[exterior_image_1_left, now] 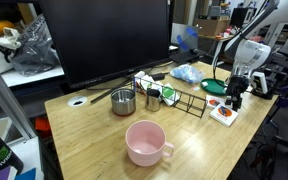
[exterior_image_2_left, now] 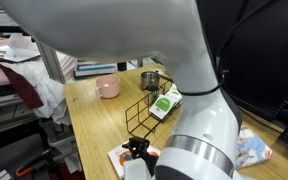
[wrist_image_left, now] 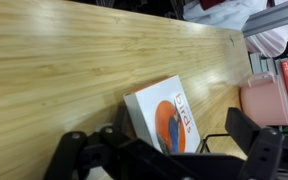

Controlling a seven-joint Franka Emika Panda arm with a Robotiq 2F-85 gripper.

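Note:
A flat white box (exterior_image_1_left: pixel 223 115) with an orange round picture lies on the wooden table near its right side. My gripper (exterior_image_1_left: pixel 234 101) is low over the box's far end. In the wrist view the box (wrist_image_left: pixel 164 112) shows its printed face and one white side edge, between the two dark fingers. The gripper stands open, its fingers spread wider than the part of the box between them. Exterior view 2 shows the box (exterior_image_2_left: pixel 122 156) partly hidden behind the arm.
A black wire rack (exterior_image_1_left: pixel 189 100) stands left of the box, with a green and white item inside. Farther left are a metal pot (exterior_image_1_left: pixel 123 101) and a pink mug (exterior_image_1_left: pixel 150 144). A green plate (exterior_image_1_left: pixel 214 87) lies behind the box. The front left of the table is clear.

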